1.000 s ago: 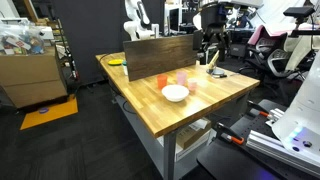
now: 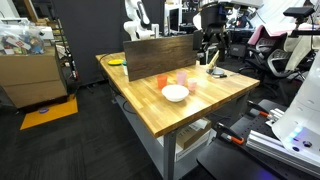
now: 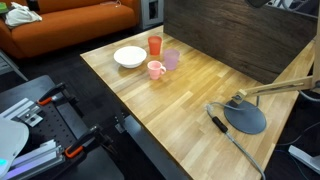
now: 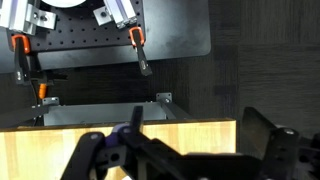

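Observation:
A white bowl [image 3: 130, 57] rests on the wooden table [image 3: 190, 105], close to its edge. Beside it stand an orange-red cup [image 3: 154, 46], a pink mug [image 3: 156, 70] and a pinkish-purple cup [image 3: 171, 60]. The same bowl [image 2: 175, 93] appears near the table's front in the first exterior view. My gripper [image 2: 209, 50] hangs in the air, above the level of the tabletop and apart from the dishes. Seen from the wrist, the dark fingers of my gripper are spread wide, with nothing visible between them; the table edge lies below.
A round grey base with a wooden stand [image 3: 242, 114] and a cable occupies the table's other end. A dark wooden panel [image 3: 235, 40] borders the back. Bare tabletop lies between mug and stand. Clamps [image 4: 138, 45] sit on the black mounting plate [image 4: 180, 30].

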